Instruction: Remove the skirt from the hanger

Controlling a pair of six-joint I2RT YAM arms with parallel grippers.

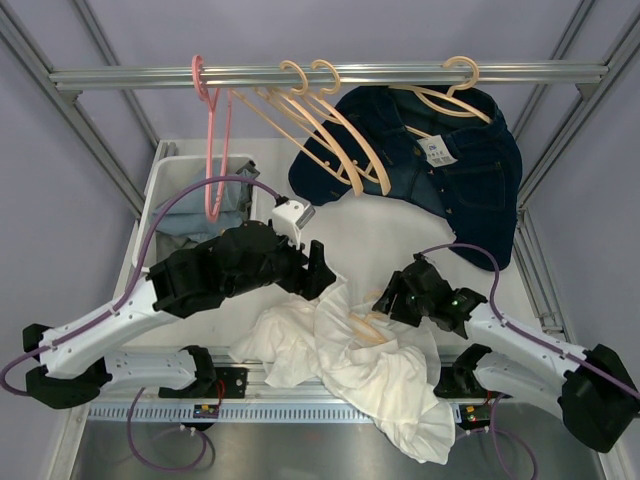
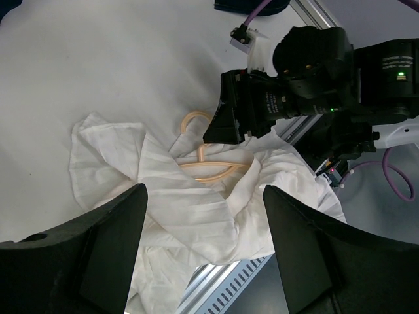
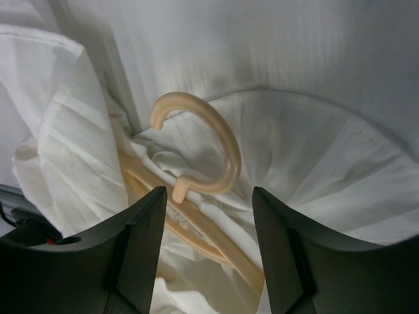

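The white skirt (image 1: 340,360) lies crumpled at the front of the table, a tan hanger (image 2: 213,164) partly inside it, its hook (image 3: 229,157) showing. My right gripper is part open just over the hanger's neck, with hook and bar visible between and beyond its fingers. My left gripper stands open, high above the skirt's left part, nothing between its fingers.
A metal rail (image 1: 380,75) at the back carries several tan hangers, a pink one and a dark denim garment (image 1: 470,180). A white bin (image 1: 157,190) with grey-blue cloth stands at back left. The table's middle is clear.
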